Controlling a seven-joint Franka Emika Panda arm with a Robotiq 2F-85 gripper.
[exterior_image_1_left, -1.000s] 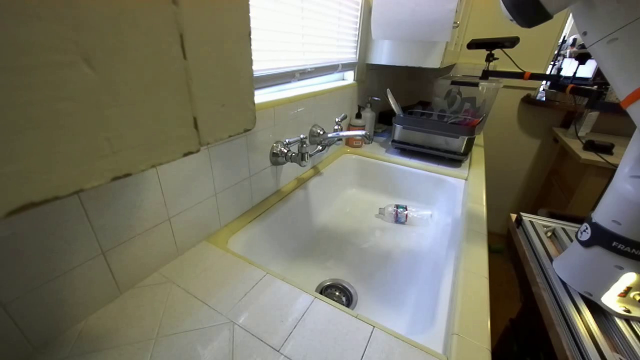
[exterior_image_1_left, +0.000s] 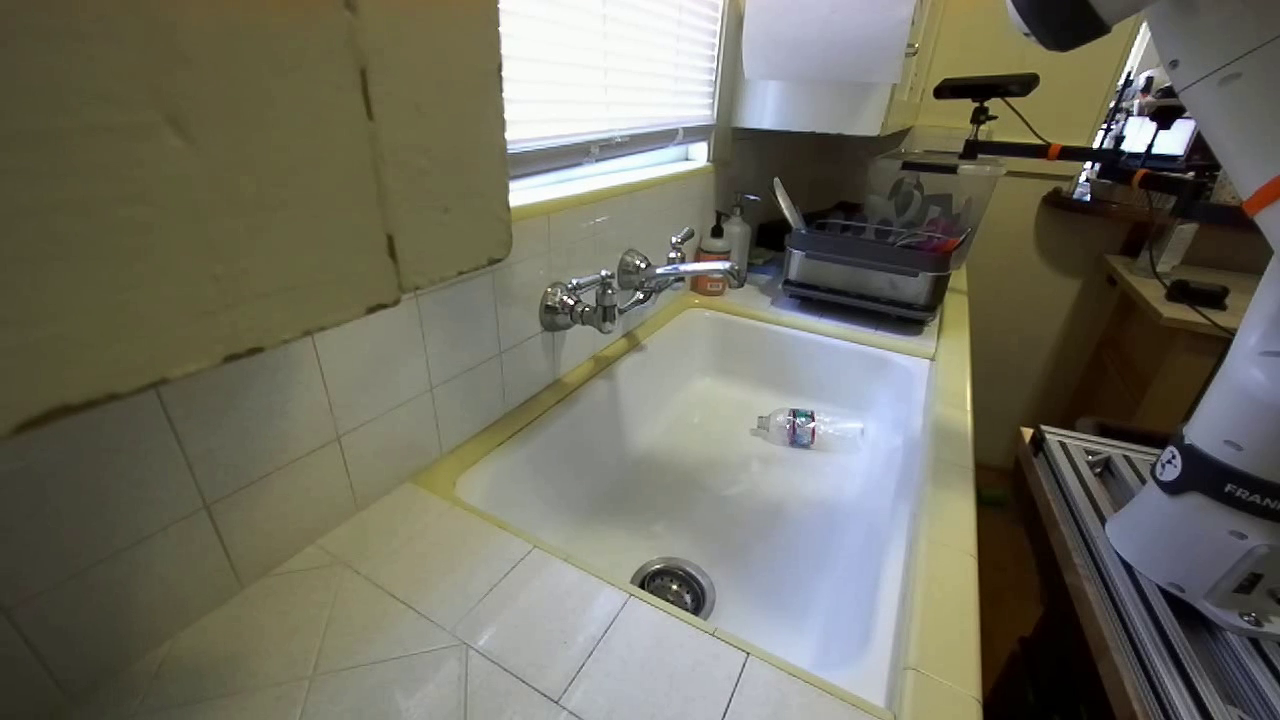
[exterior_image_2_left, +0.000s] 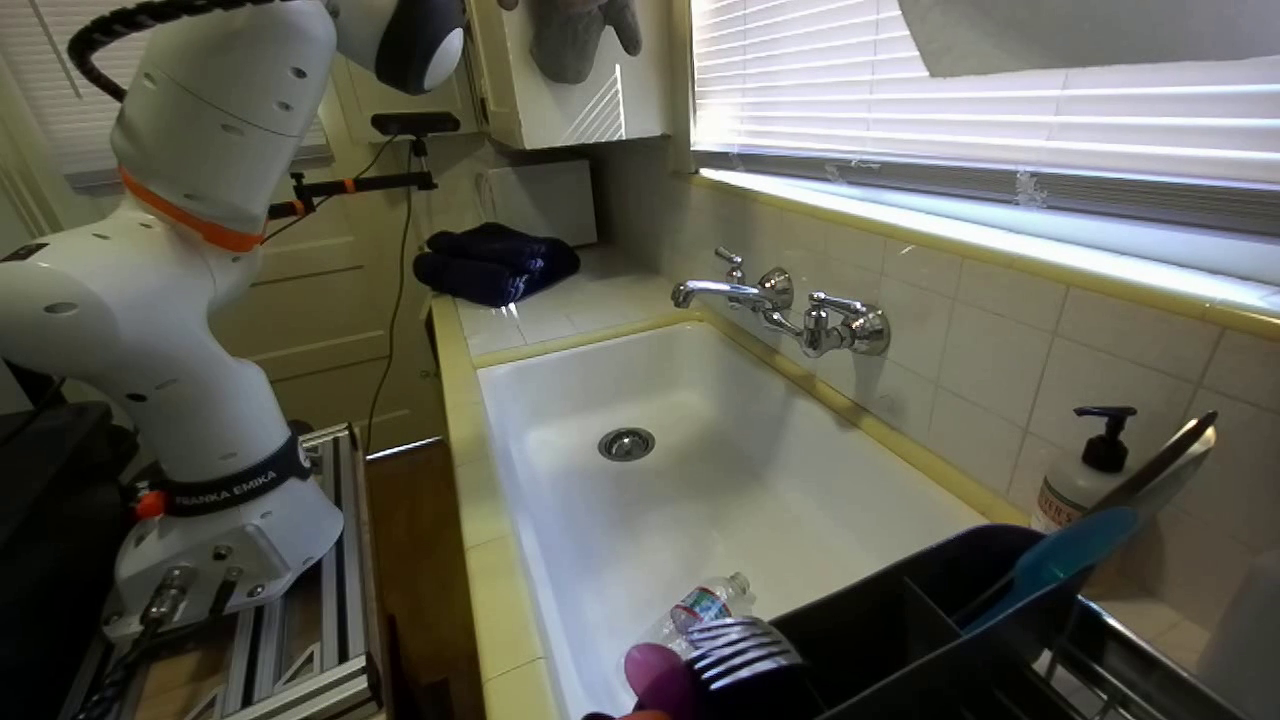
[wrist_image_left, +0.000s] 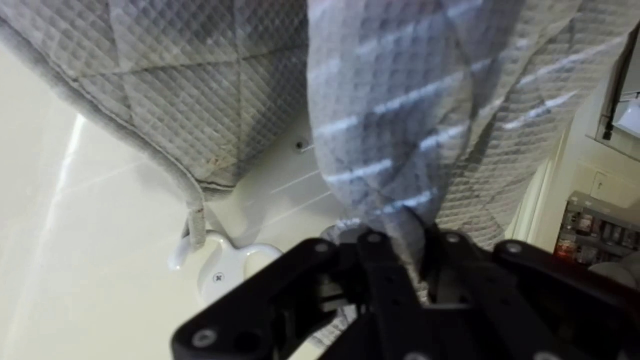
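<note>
Grey quilted cloth fills much of the wrist view. One fold of this cloth (wrist_image_left: 390, 114) runs down into my gripper, whose dark fingers are shut on it. At the left hangs a quilted corner (wrist_image_left: 186, 90) with a fabric loop (wrist_image_left: 196, 225) at its tip. That loop meets the tip of a white hook (wrist_image_left: 222, 273) screwed to a pale surface. In exterior view 2, a grey mitt-like cloth (exterior_image_2_left: 570, 42) shows against the cabinet side at the top. My gripper is outside both exterior views; the fingertips are partly covered by cloth.
Inside the white sink (exterior_image_1_left: 624, 480) a clear bottle (exterior_image_1_left: 801, 428) lies on its side. A chrome faucet (exterior_image_1_left: 684, 272) reaches over it. A dish rack (exterior_image_1_left: 864, 264) stands at the far end, and a dark folded cloth (exterior_image_2_left: 498, 260) lies on the opposite counter.
In exterior view 1 the upper arm has shifted very slightly to the right. The bright light on the robot's base has gone dark. The sink and bottle look unchanged.
</note>
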